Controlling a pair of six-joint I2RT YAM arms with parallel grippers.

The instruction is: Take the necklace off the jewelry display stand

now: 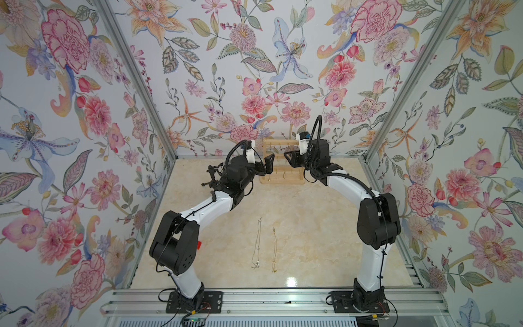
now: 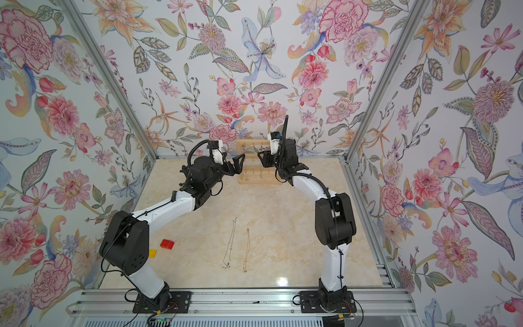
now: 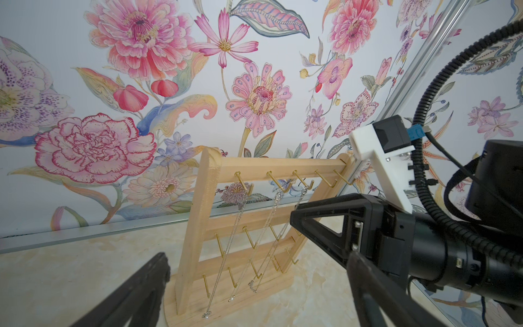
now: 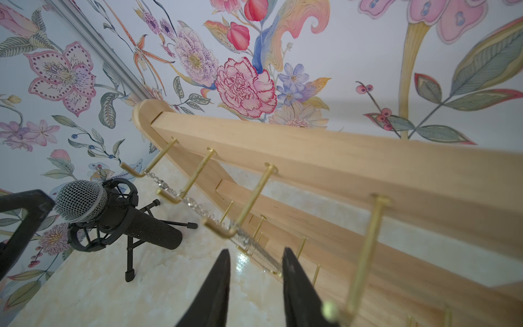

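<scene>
The wooden display stand (image 3: 198,234) stands at the back of the table, with rows of brass hooks. Silver necklaces (image 3: 224,259) hang from its top row in the left wrist view. My left gripper is wide open in front of the stand, its fingers empty. At the top rail, my right gripper holds its fingers (image 4: 215,297) apart. Silver chain (image 4: 198,209) runs past the hooks toward that gap in the right wrist view; I cannot tell whether it lies between the fingers. Two more necklaces (image 1: 256,245) lie stretched out on the table.
A black microphone (image 4: 81,201) on a small tripod stands to the left of the stand. Red (image 2: 167,244) and yellow (image 2: 152,253) blocks lie at the left of the table. Much of the right and central tabletop is clear.
</scene>
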